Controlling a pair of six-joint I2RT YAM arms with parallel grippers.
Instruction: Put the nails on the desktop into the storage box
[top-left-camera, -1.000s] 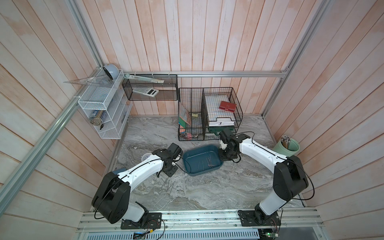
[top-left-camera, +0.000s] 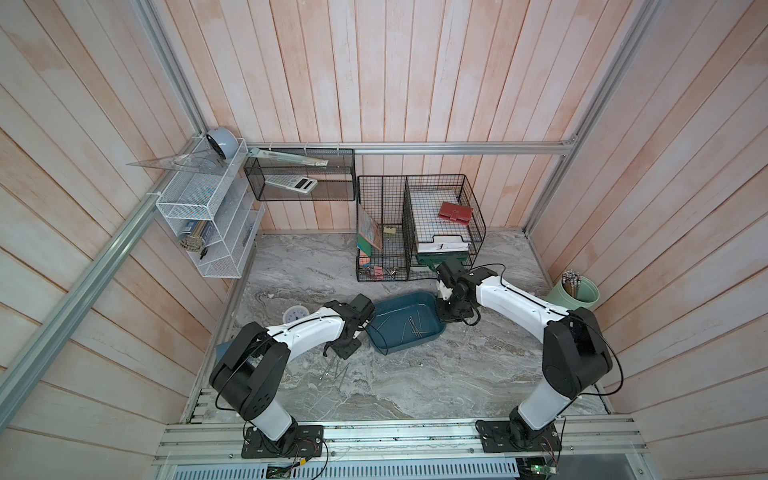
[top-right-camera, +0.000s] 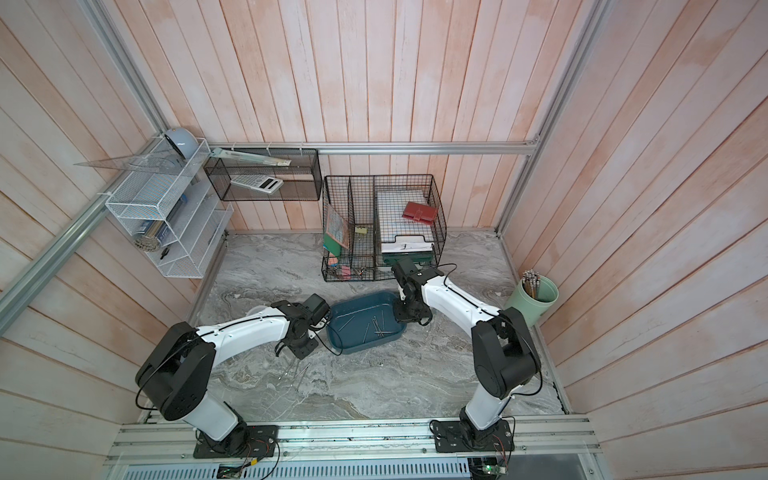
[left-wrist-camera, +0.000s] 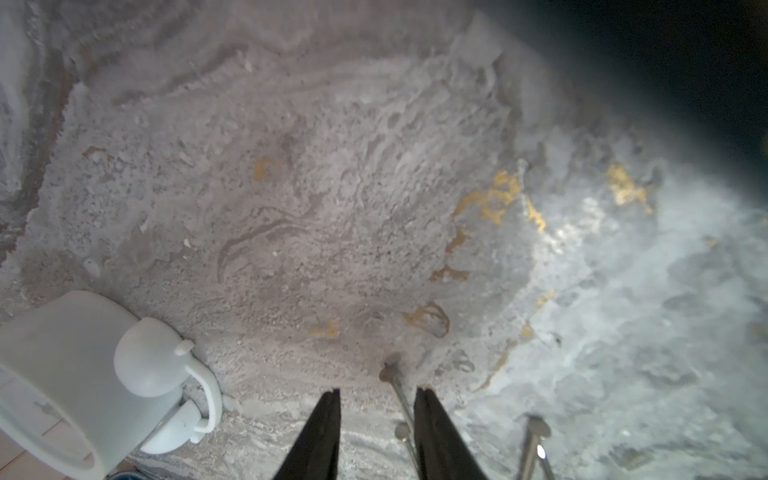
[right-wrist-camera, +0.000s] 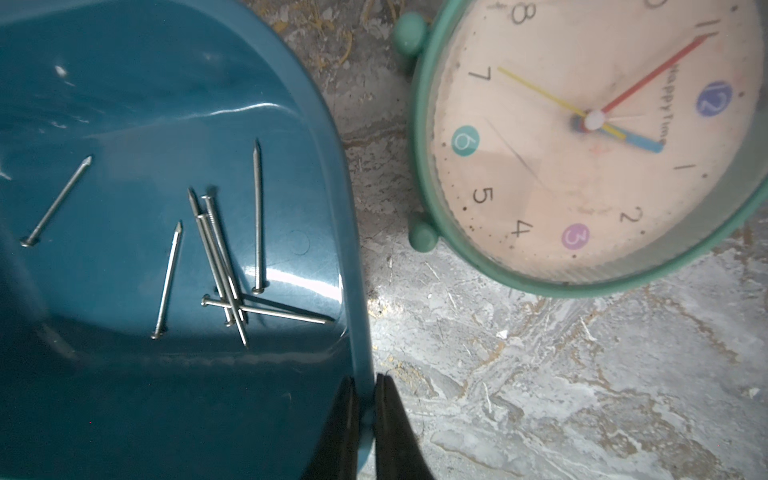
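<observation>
The blue storage box (top-left-camera: 384, 347) lies mid-desk with several nails (right-wrist-camera: 257, 216) inside it. My right gripper is shut on the box's right rim, one finger inside and one outside. On the desktop at the front left, several loose nails (top-left-camera: 324, 375) lie on the marble surface. In the left wrist view, one nail (left-wrist-camera: 400, 397) shows below and between the separated fingertips of my left gripper. More nails (left-wrist-camera: 537, 428) lie just right of those fingers. The left gripper is open; whether it touches a nail cannot be told.
A white mug-like object (left-wrist-camera: 88, 368) stands left of the left gripper. A round green-rimmed clock (right-wrist-camera: 592, 152) is close beside the box on the right. Behind the box stands a black wire rack (top-left-camera: 382, 240). Front right desktop is mostly free.
My left arm has shifted right and slightly toward the front over the last second, its gripper now closer to the box and the loose nails. The right arm has barely moved.
</observation>
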